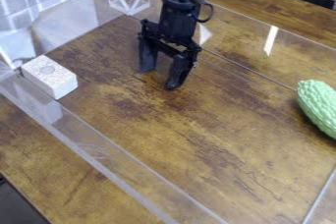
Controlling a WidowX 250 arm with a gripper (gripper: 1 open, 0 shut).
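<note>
The black robot arm hangs down from the top centre, with its gripper (pixel 163 63) low over the wooden table (pixel 184 159). Its dark fingers point down at the table; whether they hold anything is hard to make out. A pale light reflection on the clear plastic wall is partly hidden behind the gripper on its right. A white patterned block (pixel 50 77) lies at the left, and a bumpy green object (pixel 317 105) lies at the right edge, both apart from the gripper.
Clear plastic walls border the work area. The front and middle of the table are bare. A white cloth-like covering (pixel 39 2) is at the back left, outside the wall.
</note>
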